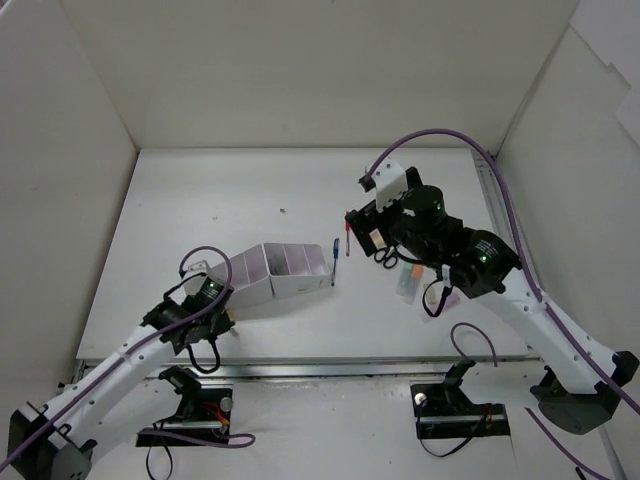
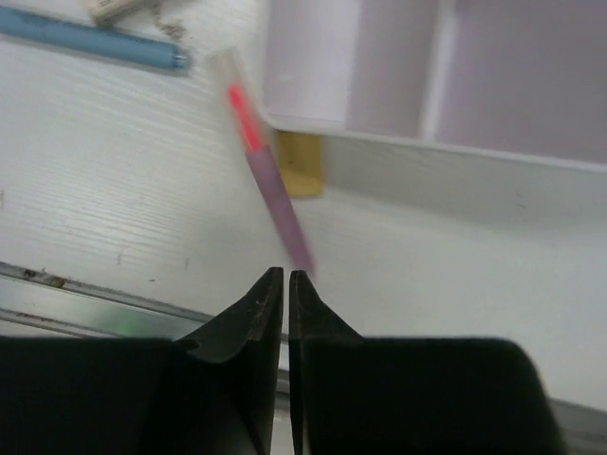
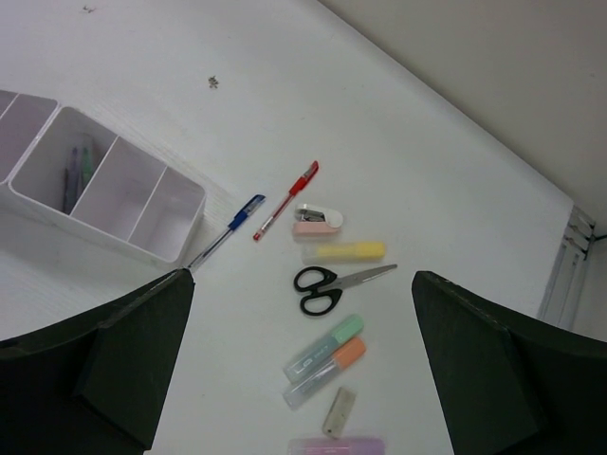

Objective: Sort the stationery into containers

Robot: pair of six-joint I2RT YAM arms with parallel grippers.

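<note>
Two white compartmented containers (image 1: 300,285) sit mid-table; pens stand inside one in the right wrist view. My left gripper is low at the left container's front edge, fingers together. My left gripper holds a blurred red-and-purple pen (image 2: 275,199); beside it lie a yellow block (image 2: 300,166) and a blue cylinder (image 2: 114,47). My open right gripper hangs above blue and red pens (image 3: 228,227) (image 3: 289,197), a stapler (image 3: 318,216), scissors (image 3: 332,289), yellow (image 3: 341,252), green (image 3: 318,351) and orange (image 3: 322,374) highlighters, an eraser (image 3: 339,412) and a pink highlighter (image 3: 336,445).
The table's back half (image 1: 250,190) is largely clear. Walls enclose the table at the back and sides, and a metal rail (image 1: 320,370) runs along the front edge.
</note>
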